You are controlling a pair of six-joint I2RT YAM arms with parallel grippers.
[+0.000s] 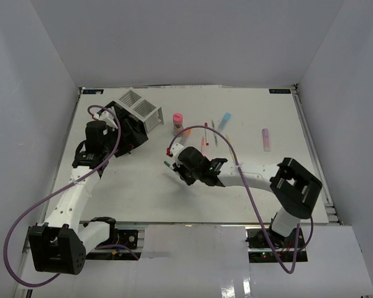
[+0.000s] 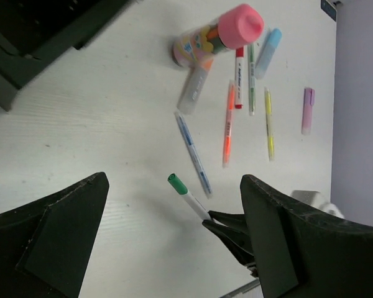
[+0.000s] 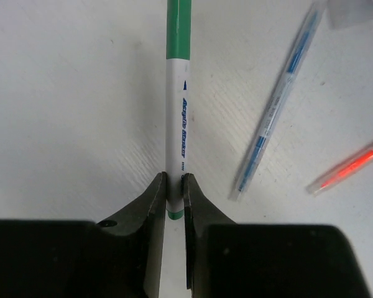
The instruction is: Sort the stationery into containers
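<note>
My right gripper is shut on a green-and-white marker [image 3: 177, 105], held near its lower end, over the middle of the table. My left gripper is open with nothing between its fingers, beside the black organiser [image 2: 37, 43] at the upper left of the top view. A blue pen [image 2: 193, 152], an orange pen [image 2: 229, 124], a yellow pen [image 2: 269, 124], red [image 2: 239, 81] and green [image 2: 252, 81] pens, blue [image 2: 268, 54] and pink [image 2: 308, 112] markers and a grey-orange highlighter [image 2: 194, 90] lie on the table.
A white slotted organiser [image 1: 149, 108] stands behind the black one. A pink-lidded jar [image 1: 178, 121] stands at the back middle. The front left and the far right of the table are mostly clear.
</note>
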